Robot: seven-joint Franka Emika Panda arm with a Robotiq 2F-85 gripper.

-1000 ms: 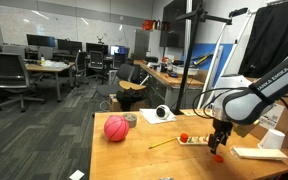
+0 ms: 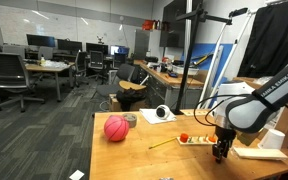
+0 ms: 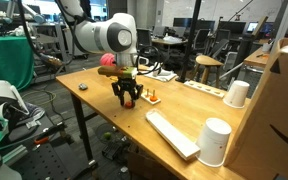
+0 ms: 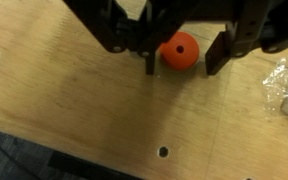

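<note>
A small red round piece (image 4: 179, 50) with a dark centre sits on the wooden table. In the wrist view my gripper straddles it: one finger is on each side, and a gap shows beside the piece, so the gripper is open. From exterior view 2, the gripper (image 3: 127, 101) is down at table height, with a bit of the red piece (image 3: 128, 105) showing at its fingertips. Exterior view 1 has the gripper (image 2: 221, 155) low over the table, and its fingers mostly hide the piece there.
Just behind the gripper lies a light strip with red and orange pieces (image 2: 197, 139). A long white block (image 3: 172, 135) and white cup (image 3: 214, 142) stand to one side. A pink-red ball (image 2: 116, 128) and yellow stick (image 2: 163, 143) lie left. The table's front left is largely clear.
My gripper has moved down and slightly right, from above and beside the red piece to around it. The piece itself shows no clear movement.
</note>
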